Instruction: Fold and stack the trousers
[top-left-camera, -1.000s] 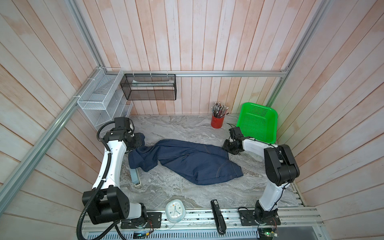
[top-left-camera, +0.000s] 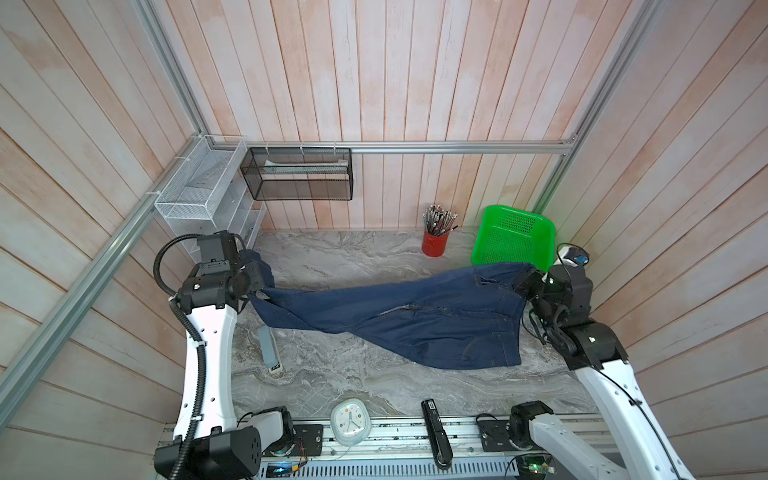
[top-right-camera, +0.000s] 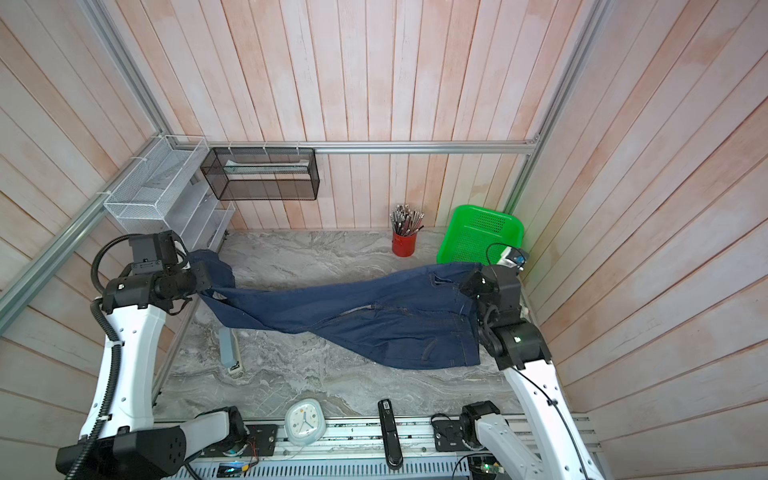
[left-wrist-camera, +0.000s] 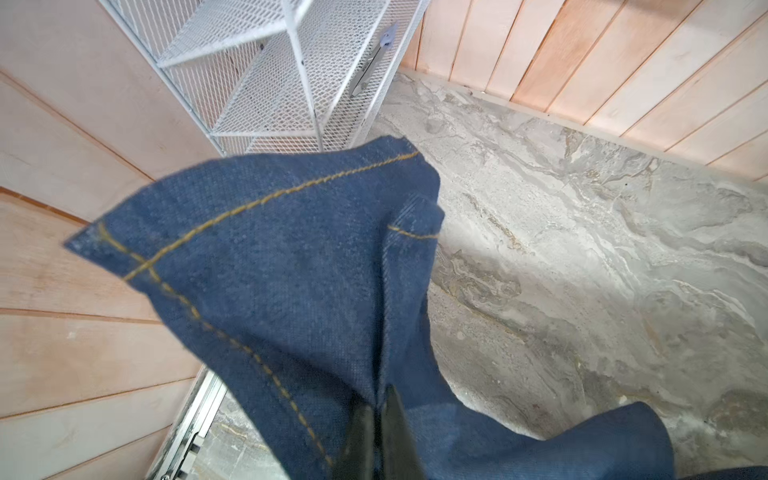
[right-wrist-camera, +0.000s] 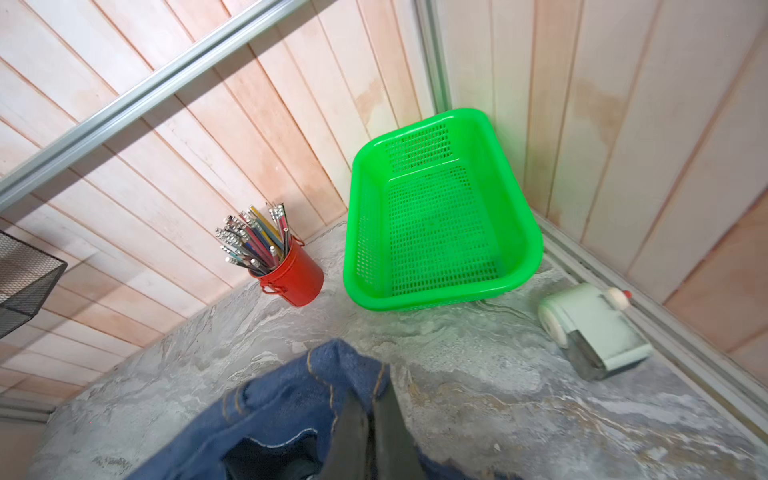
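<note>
Dark blue denim trousers (top-left-camera: 416, 316) stretch across the table between my two grippers. In the left wrist view, my left gripper is shut on the cloth near a leg end, whose hem (left-wrist-camera: 264, 200) with gold stitching fans out beyond the fingers. At the other end, my right gripper is shut on the waistband corner, seen in the right wrist view with the denim (right-wrist-camera: 296, 392) bunched at its fingertips. The leg narrows and twists toward the left; the hip part spreads wide on the right. Parts near both grippers are hidden from above.
Behind the right end stands a green basket (top-left-camera: 512, 209), with a red pencil cup (top-left-camera: 433, 245) beside it. White mesh shelves (top-left-camera: 192, 209) fill the back left corner. A grey-blue box (top-left-camera: 269, 349) lies front left, and a pencil sharpener (right-wrist-camera: 600, 328) at right. Front middle table edge holds a round white clock and a long black object.
Both grippers have moved apart, the left one leftward, the right one well to the right. The trousers have been pulled longer and straighter between them, and their bunched left leg is drawn out.
</note>
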